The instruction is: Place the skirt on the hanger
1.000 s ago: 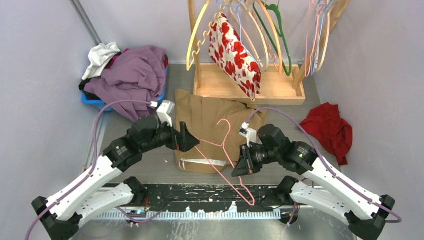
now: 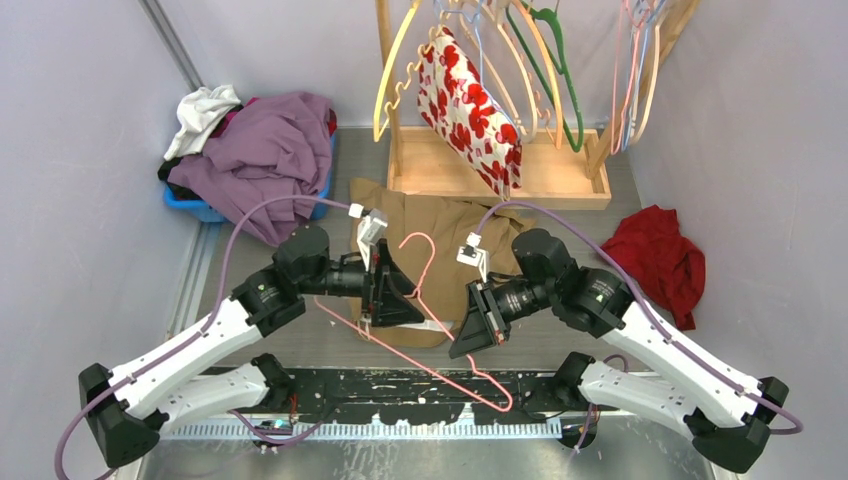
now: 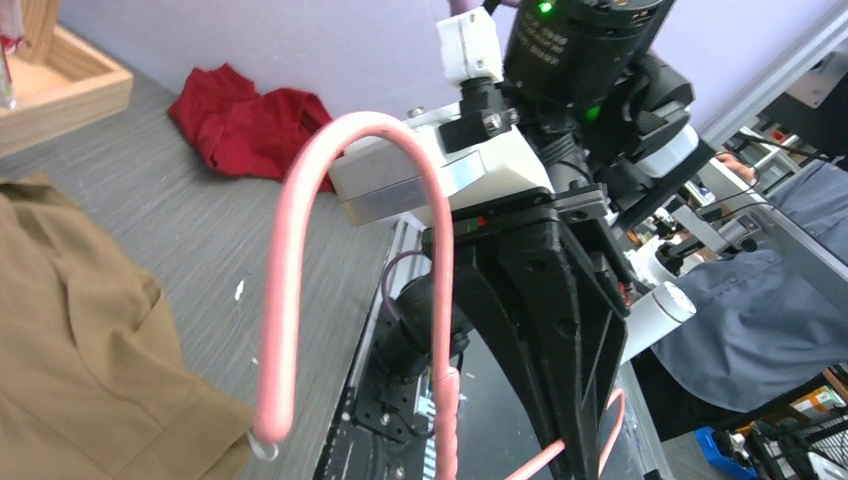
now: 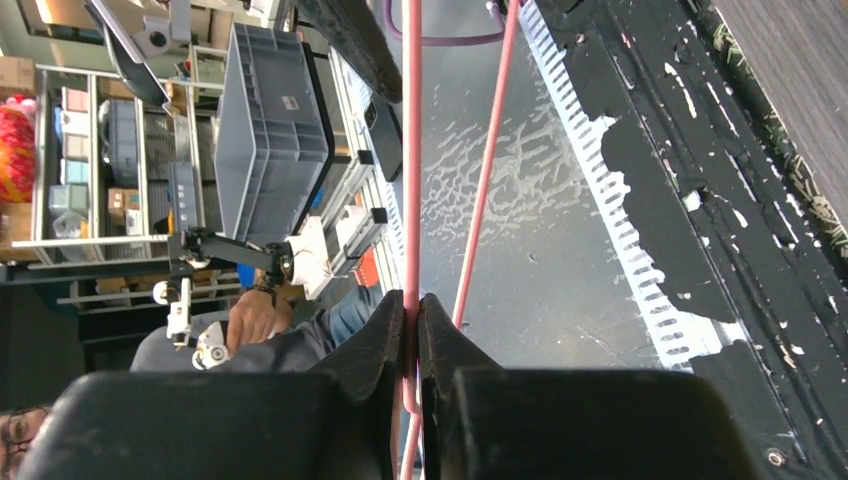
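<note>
The pink wire hanger (image 2: 429,372) is held above the floor at a slant, its hook (image 3: 281,300) pointing away from me in the top view. My right gripper is shut on one sloping arm of it. Beside the hanger's neck, my left gripper (image 2: 416,300) has its fingers parted, with the twisted neck by the tips; whether they touch is unclear. Beneath both arms a brown skirt (image 2: 400,220) lies flat on the grey floor, a white strip showing at its near edge. The left gripper's own fingers do not show in the left wrist view.
A wooden rack (image 2: 560,185) with several hangers and a red-flowered cloth (image 2: 470,110) stands at the back. A blue basket (image 2: 200,212) heaped with clothes is at the left, and a red cloth (image 2: 660,260) lies at the right.
The hanger has turned, its hook shifting left and its far corner swinging out past the left gripper. My left gripper has moved right, from the hanger's corner to its neck. The right gripper shifted slightly left.
</note>
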